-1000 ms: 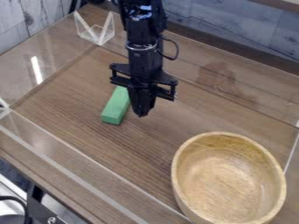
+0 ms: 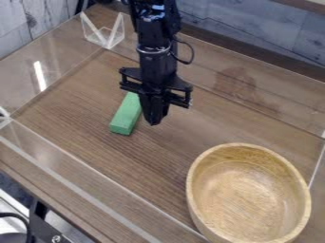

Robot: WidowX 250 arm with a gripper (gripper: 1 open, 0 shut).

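Note:
The black robot arm (image 2: 156,52) reaches down from the top centre, its gripper (image 2: 154,108) hanging low over the wooden table just right of a green block (image 2: 125,114). The block lies on the table, slightly tilted in view. The fingers are dark and small, so whether they are open or shut is hard to tell.
A large tan bowl (image 2: 246,197) fills the lower right. Clear plastic pieces stand at the left edge and top left. A black cable lies at the bottom left. The middle and left of the table (image 2: 89,161) are otherwise bare.

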